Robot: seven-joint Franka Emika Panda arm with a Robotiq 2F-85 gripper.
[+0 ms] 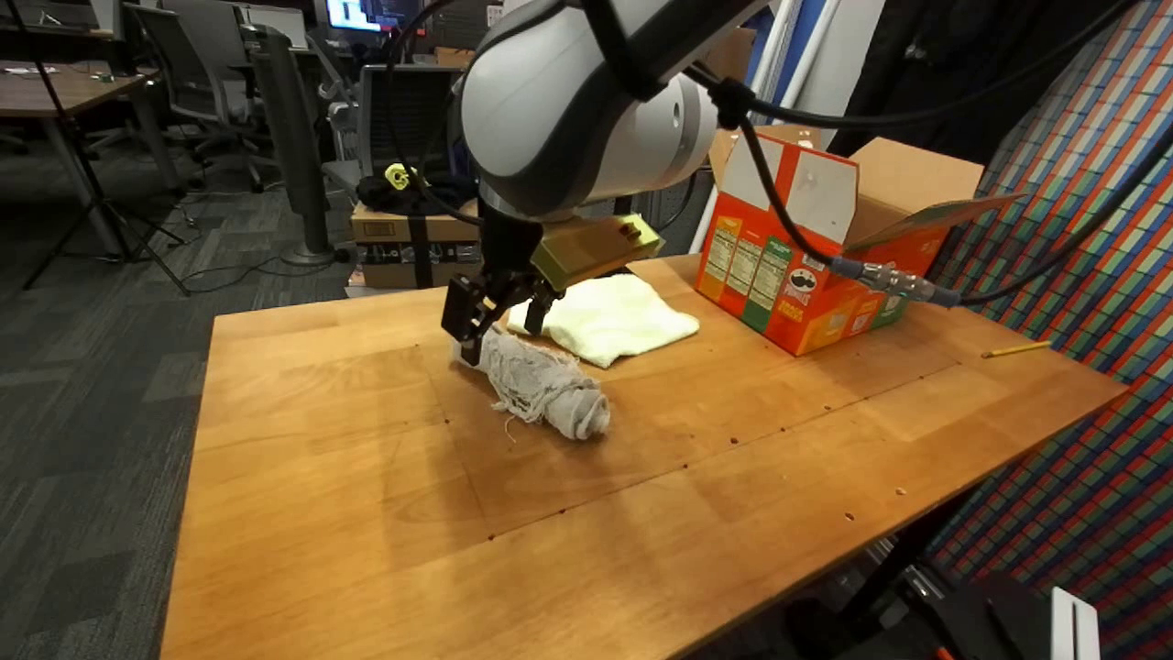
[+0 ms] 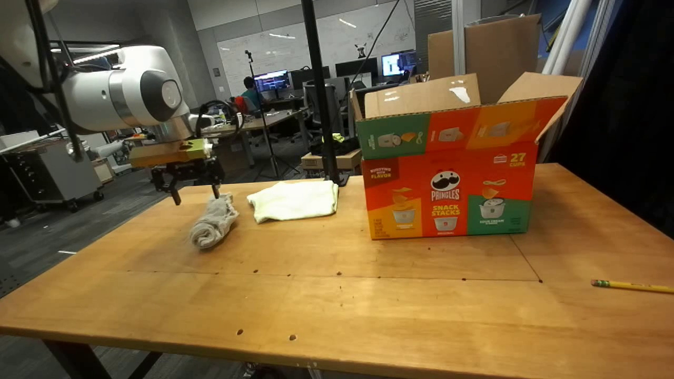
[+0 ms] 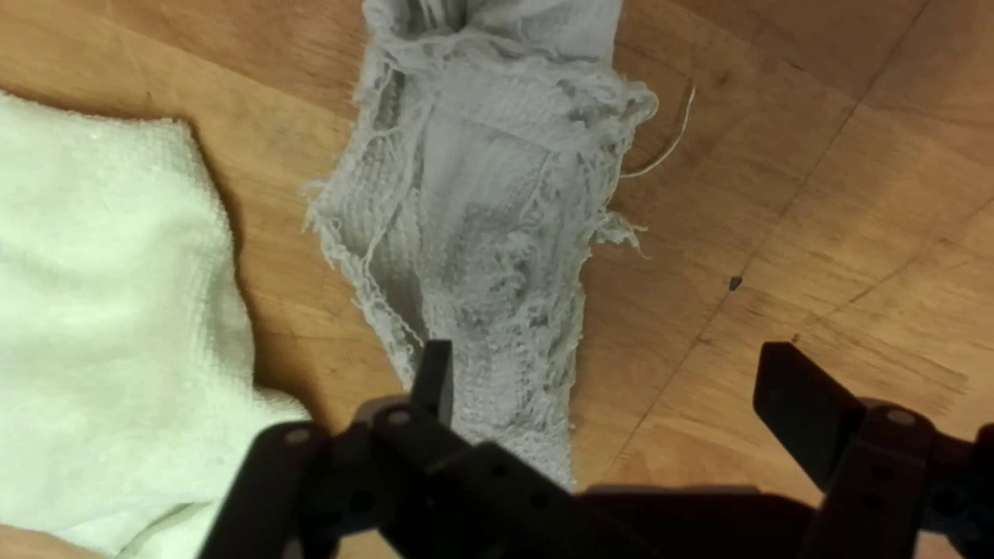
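Note:
A grey, frayed, rolled-up cloth point(image 1: 546, 387) lies on the wooden table; in the wrist view the cloth point(image 3: 494, 214) runs from the top edge down between my fingers, its lower end hidden by the gripper. My gripper stands open above the cloth's far end, its left fingertip overlapping the cloth's edge and its right one over bare wood. In exterior view 2 the gripper point(image 2: 196, 197) hovers just over the grey roll point(image 2: 215, 221), holding nothing. A pale yellow-green towel point(image 2: 295, 201) lies flat beside the roll.
An open red Pringles carton point(image 2: 448, 177) with raised flaps stands on the table away from the gripper. A yellow pencil point(image 2: 632, 286) lies near the table's edge. The tabletop point(image 1: 363, 528) in front of the grey cloth is bare.

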